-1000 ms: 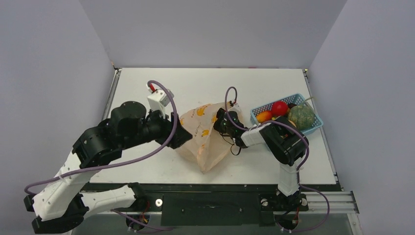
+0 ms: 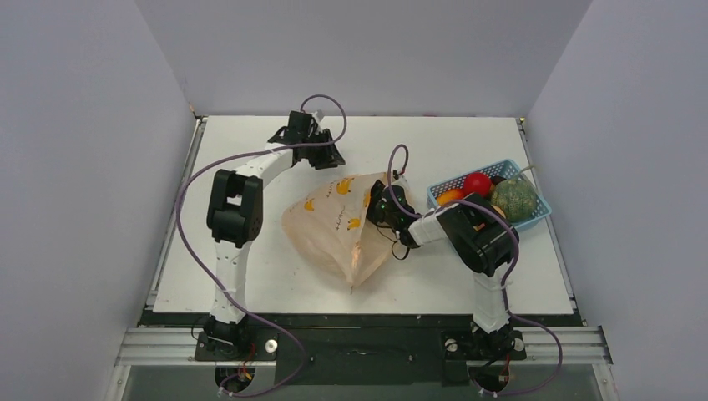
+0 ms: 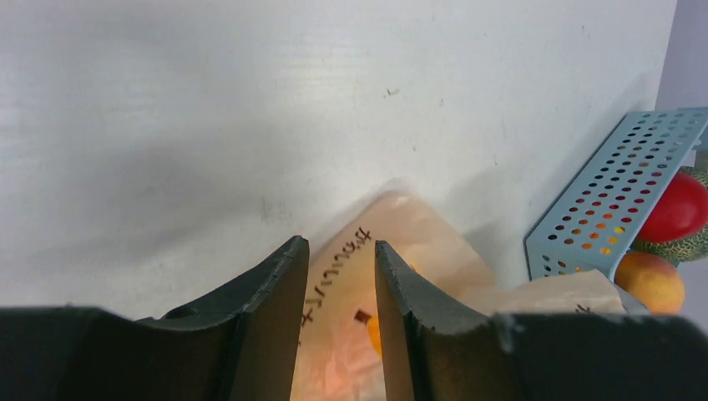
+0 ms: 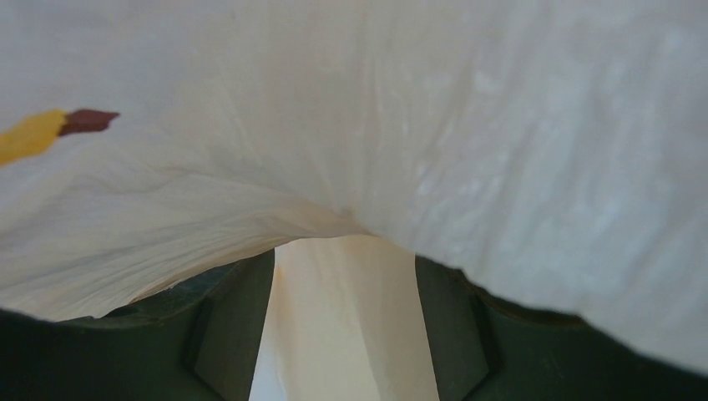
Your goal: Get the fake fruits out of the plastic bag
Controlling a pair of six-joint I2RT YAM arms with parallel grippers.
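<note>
A pale peach plastic bag (image 2: 321, 221) with yellow banana prints lies crumpled mid-table. My left gripper (image 2: 339, 162) hovers just behind its upper edge; in the left wrist view the gripper's fingers (image 3: 280, 288) stand part open, and the bag (image 3: 401, 221) shows beyond and between them. Over at the bag's right side is my right gripper (image 2: 373, 205). Its fingers (image 4: 242, 309) are spread at the bag's mouth, with the bag's film (image 4: 376, 109) draped over them. No loose fruit shows inside the bag from here.
A blue basket (image 2: 436, 189) at the right holds a red fruit (image 2: 477, 184), an orange one (image 2: 450, 197), a green pumpkin (image 2: 514, 199) and others. My right forearm crosses its front edge. Bare table lies left and behind the bag.
My left arm has lowered and swung inward, its gripper moving to the back and right, behind the bag. The right arm has hardly moved; the bag's left side is more exposed.
</note>
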